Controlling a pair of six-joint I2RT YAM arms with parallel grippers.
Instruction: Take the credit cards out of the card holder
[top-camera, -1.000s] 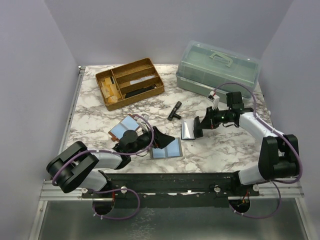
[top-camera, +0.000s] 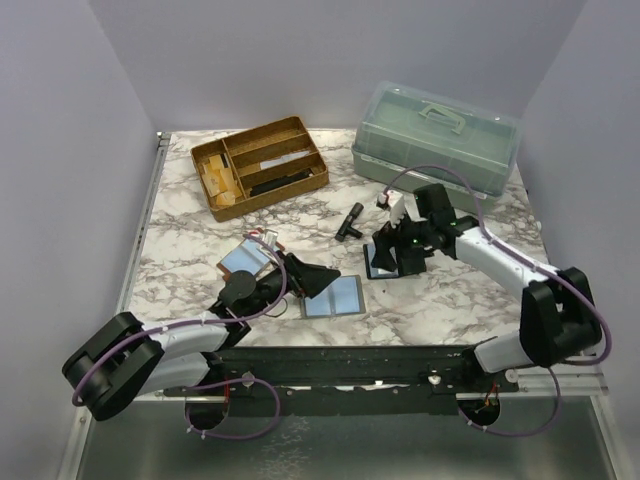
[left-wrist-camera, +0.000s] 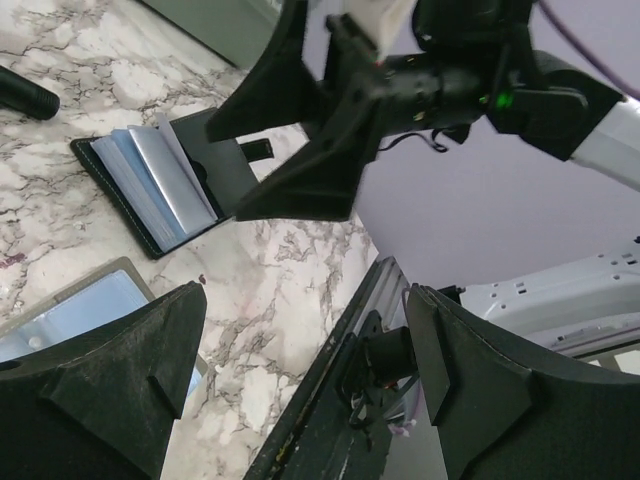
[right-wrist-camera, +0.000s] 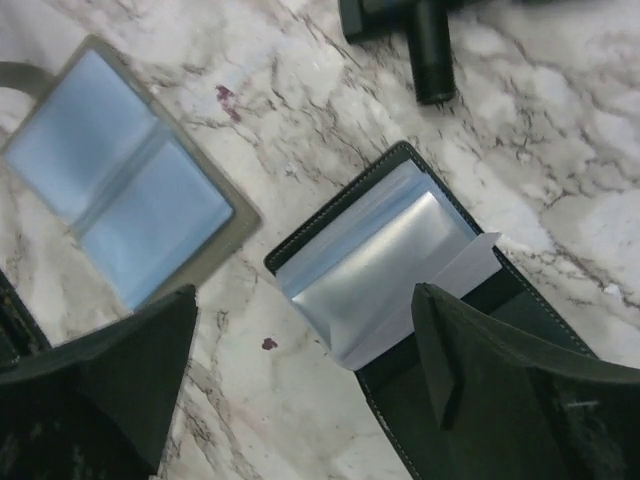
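A black card holder (right-wrist-camera: 500, 390) lies opened out flat on the marble, its clear sleeves (left-wrist-camera: 175, 185) showing silvery and pale blue, one leaf raised. My right gripper (top-camera: 385, 245) is open above it, one finger on each side in its wrist view, nothing visibly held. My left gripper (top-camera: 305, 280) stands open over a grey opened holder with blue inserts (right-wrist-camera: 150, 210), also with nothing between its fingers.
A black cylindrical tool (top-camera: 350, 220) lies behind the card holder. A wooden tray (top-camera: 230, 210) is at back left, a green lidded box (top-camera: 430, 140) at back right. Another blue-insert holder (top-camera: 240, 260) lies at left.
The holder's black flap, upright about a second ago, now lies flat. My right gripper has moved left over the sleeves. The left arm has shifted slightly.
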